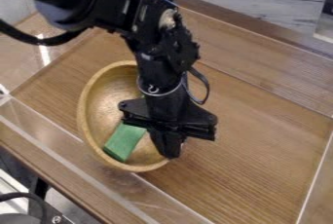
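Note:
A round tan bowl (pixel 96 112) sits on the wooden table, with a green block (pixel 123 142) lying inside at its lower left. My black gripper (pixel 169 144) is down over the right part of the bowl, beside the green block, and hides much of the bowl's interior. It appears shut, and I see nothing between its fingers, though the tips are partly hidden.
The wooden table (pixel 254 135) is clear to the right and behind. A grey wall (pixel 267 4) runs along the back. A black cable (pixel 26 197) is at the front left corner, past the table's edge.

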